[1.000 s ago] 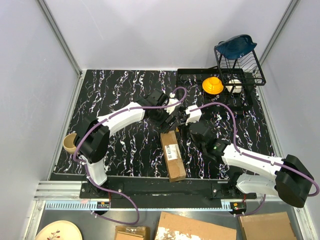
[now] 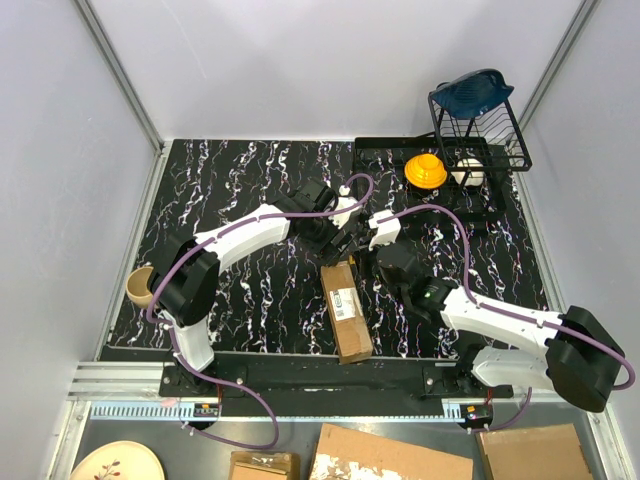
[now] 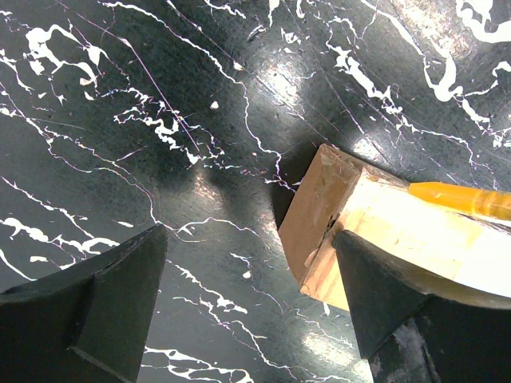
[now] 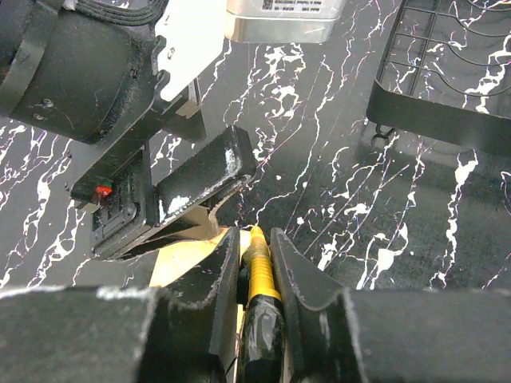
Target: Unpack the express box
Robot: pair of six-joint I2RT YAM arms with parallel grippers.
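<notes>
A long cardboard box [image 2: 348, 332] with a white label lies lengthwise on the black marble top. Its end [image 3: 307, 211] fills the right of the left wrist view. My left gripper stands open over that end. My right gripper is shut on a yellow-and-black tool [image 4: 263, 335], probably a cutter, whose yellow tip [image 3: 455, 195] lies along the box's top edge. In the top view both grippers crowd over the box's far end, hiding part of it.
A black dish rack [image 4: 447, 120] with a yellow bowl [image 2: 426, 170] stands at the back right. A beige cup [image 2: 139, 288] is at the far left. Flat cardboard [image 2: 390, 455] lies beyond the front edge. The marble left of the box is clear.
The right arm has shifted very slightly in the top view. The left arm and box appear unchanged.
</notes>
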